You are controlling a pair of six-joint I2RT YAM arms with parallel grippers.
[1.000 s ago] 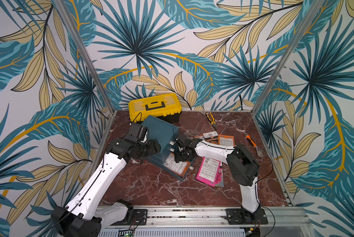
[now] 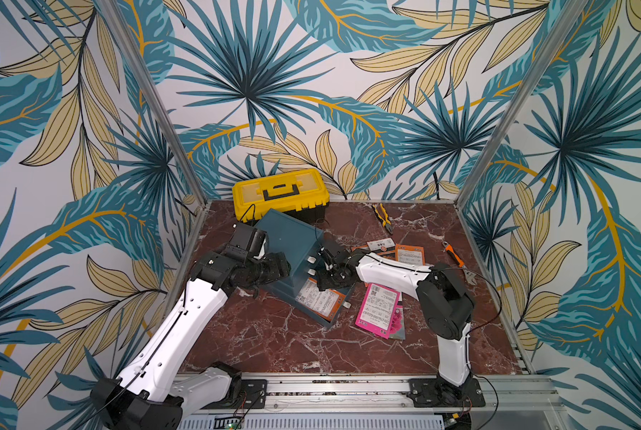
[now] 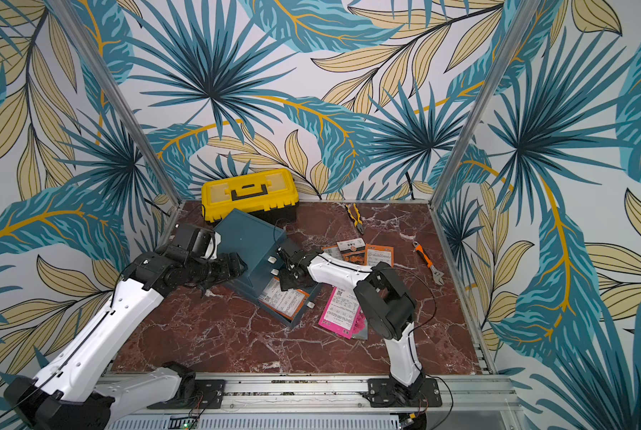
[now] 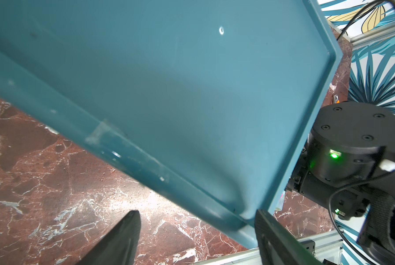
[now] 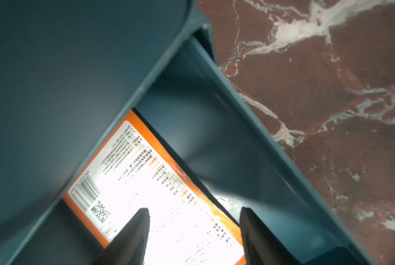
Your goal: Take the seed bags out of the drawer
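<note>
A blue drawer cabinet (image 2: 292,236) stands left of centre, with its bottom drawer (image 5: 259,128) pulled out. Flat in that drawer lies an orange-edged seed bag (image 5: 162,207) with a white label; its far end goes under the cabinet. Over the bag my right gripper stands open, nothing between its fingers. My left gripper is part open at the cabinet's left side, a corner of the cabinet top close to one of its fingers (image 4: 277,243). On the table to the right lie pink seed bags (image 2: 379,308) and an orange one (image 2: 410,255).
A yellow toolbox (image 2: 281,192) stands behind the cabinet. Yellow pliers (image 2: 383,218) and an orange-handled wrench (image 2: 455,256) lie at the back right. The front left of the table is bare.
My right arm has shifted very slightly over the drawer. The left arm, cabinet and bags look unmoved in the top left view.
</note>
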